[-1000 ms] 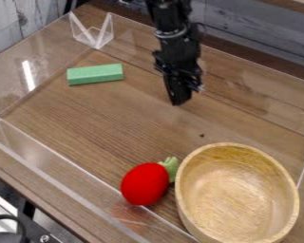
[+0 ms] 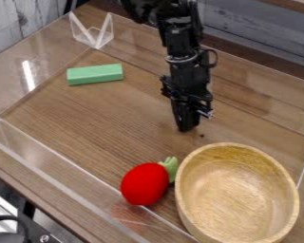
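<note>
My black arm reaches down from the top centre, its gripper (image 2: 182, 118) low over the middle of the wooden table, shut, with nothing visible between its fingers. A green block (image 2: 94, 74) lies to the upper left. In the front, a red tomato-like object (image 2: 144, 184) with a green top sits beside a large tan bowl (image 2: 236, 226).
A clear wire or plastic holder (image 2: 94, 28) stands at the back left. The table (image 2: 79, 123) is bare on the front left and middle, and at the right above the bowl.
My gripper has come down and forward toward the middle of the table. The objects have not moved.
</note>
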